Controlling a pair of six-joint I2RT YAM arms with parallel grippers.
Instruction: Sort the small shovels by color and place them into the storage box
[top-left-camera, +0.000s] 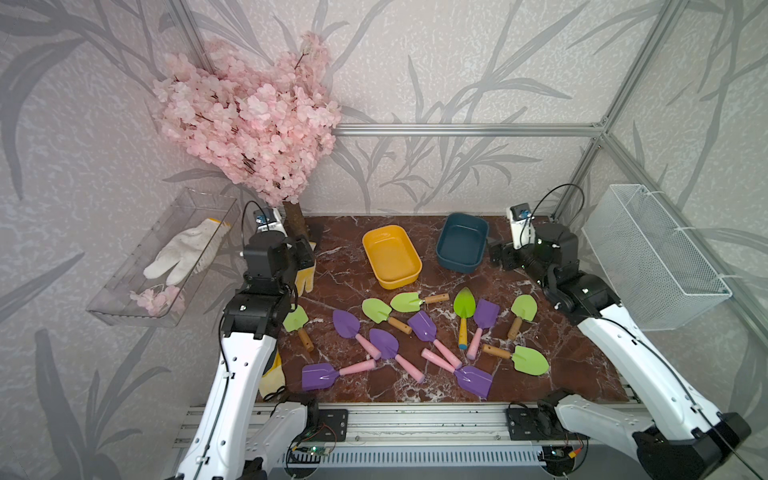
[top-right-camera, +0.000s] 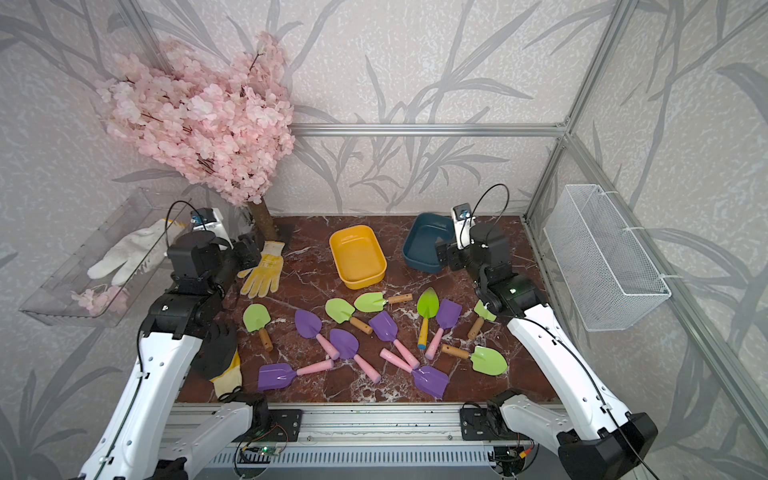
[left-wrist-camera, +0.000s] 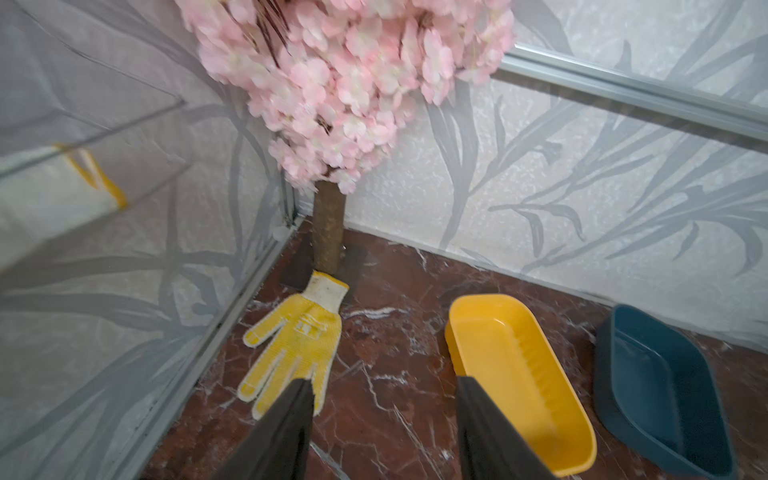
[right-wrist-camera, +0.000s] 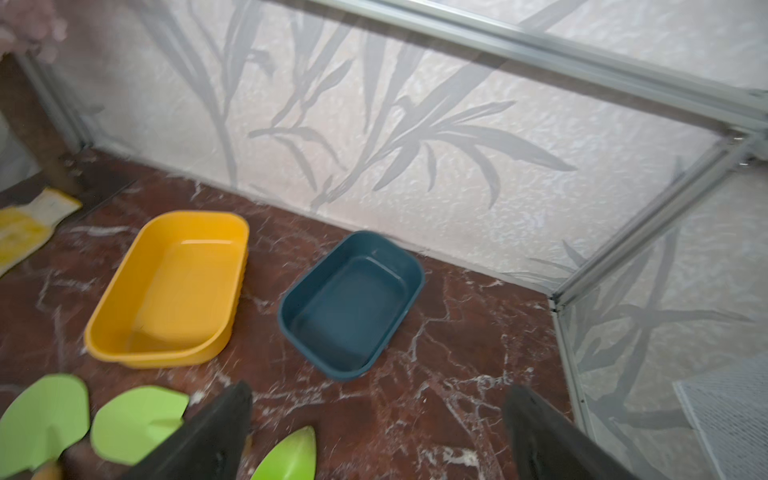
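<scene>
Purple shovels with pink handles, such as one purple shovel (top-left-camera: 319, 375), and green ones with wooden handles, such as a green shovel (top-left-camera: 530, 361), lie loose across the table, several of each. One green shovel (top-left-camera: 464, 301) has a yellow and blue handle. Behind them stand a yellow box (right-wrist-camera: 172, 284) and a dark blue box (right-wrist-camera: 352, 304), both empty. My left gripper is raised at the left side, its fingers apart with nothing between them. My right gripper hangs open and empty, right of the blue box.
A yellow glove (left-wrist-camera: 304, 336) lies by the trunk of a pink blossom tree (top-left-camera: 248, 120) at the back left. A wire basket (top-left-camera: 152, 256) holds a white glove on the left wall; a white mesh basket (top-left-camera: 656, 256) hangs on the right. The table's back right is bare.
</scene>
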